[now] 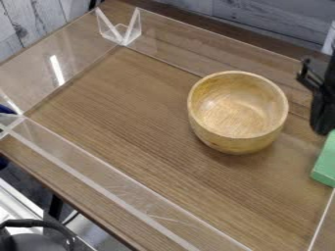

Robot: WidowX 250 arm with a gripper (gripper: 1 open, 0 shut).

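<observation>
My gripper (315, 96) is at the right edge, partly out of frame, dark and a little above a green object (324, 159) that lies on the wooden table (124, 181) at the far right. Whether the fingers are open or shut is hard to make out. A round wooden bowl (238, 110) stands left of the gripper.
Clear plastic walls run along the table's left side, with a small clear bracket (119, 29) at the back left. The middle and left of the table are bare. Dark cables and hardware show at the lower left corner.
</observation>
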